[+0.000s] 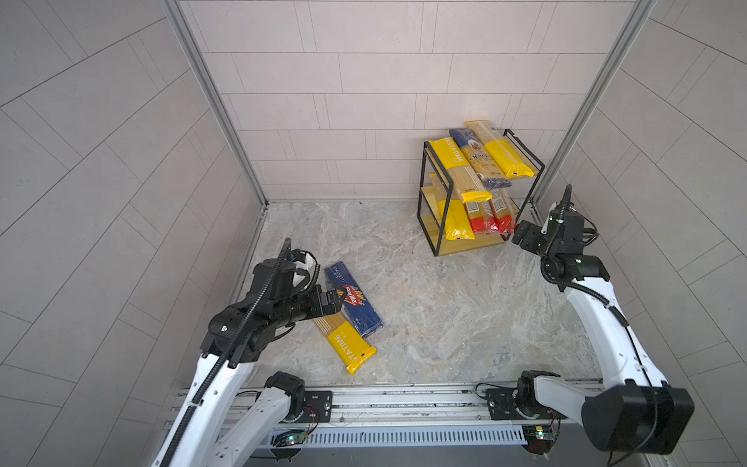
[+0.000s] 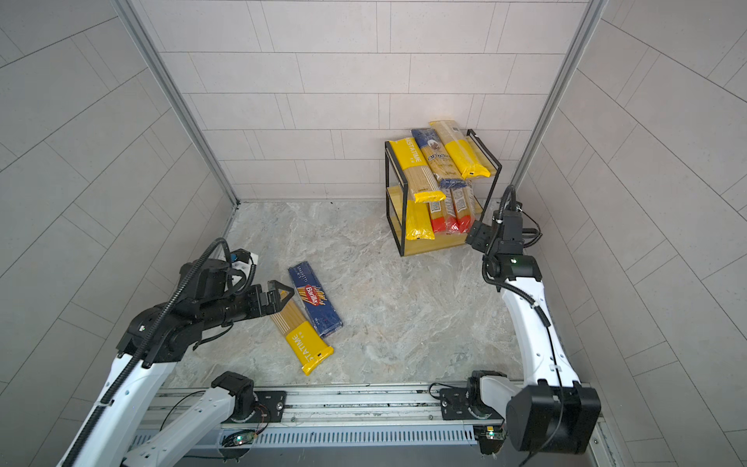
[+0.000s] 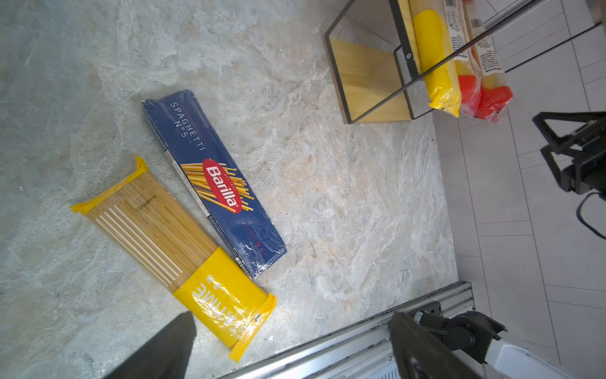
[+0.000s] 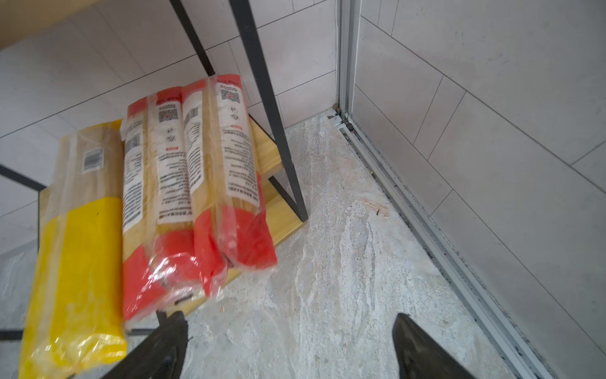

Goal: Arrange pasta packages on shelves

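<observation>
A blue Barilla spaghetti box (image 3: pixel 221 189) and a yellow-ended pasta pack (image 3: pixel 224 300) lie side by side on the floor at the left. My left gripper (image 1: pixel 330 302) is open above them, holding nothing. The black-framed rack (image 1: pixel 467 247) holds yellow packs and a blue pack (image 1: pixel 476 155) on top, and on the middle shelf a yellow pack (image 4: pixel 82 265) beside two red-ended packs (image 4: pixel 224 170). My right gripper (image 1: pixel 526 235) stands open at the rack's right front, with nothing between its fingers.
The floor (image 4: pixel 341 284) between the rack and the right wall is bare, as is the middle of the floor (image 1: pixel 428 311). Tiled walls enclose the back and sides; a metal rail (image 1: pixel 412 397) runs along the front edge.
</observation>
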